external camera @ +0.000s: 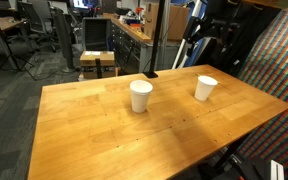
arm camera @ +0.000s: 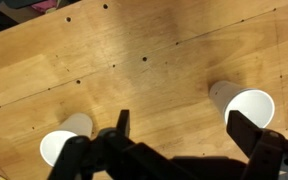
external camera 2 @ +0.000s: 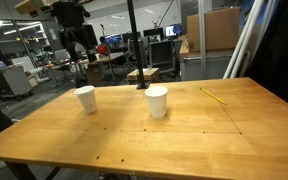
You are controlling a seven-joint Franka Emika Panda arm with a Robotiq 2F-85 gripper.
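Two white cups stand apart on the wooden table. In exterior view 1 one cup [external camera: 141,96] is near the middle and the other cup [external camera: 205,88] is farther right. Exterior view 2 also has both, a left cup [external camera 2: 86,99] and a right cup [external camera 2: 156,101]. My gripper [external camera: 216,42] hangs well above the tabletop, nearer the right-hand cup in exterior view 1. Seen from the wrist, the gripper is open over bare wood, with one cup [arm camera: 248,106] close by the right finger and the other cup [arm camera: 66,139] to the left.
A yellow pen-like stick [external camera 2: 214,96] lies on the table [external camera 2: 224,140] in exterior view 2. Much of the tabletop is clear. A dark upright post [external camera 2: 136,40] rises behind it, and a cardboard box [external camera 2: 214,31] stands in the background.
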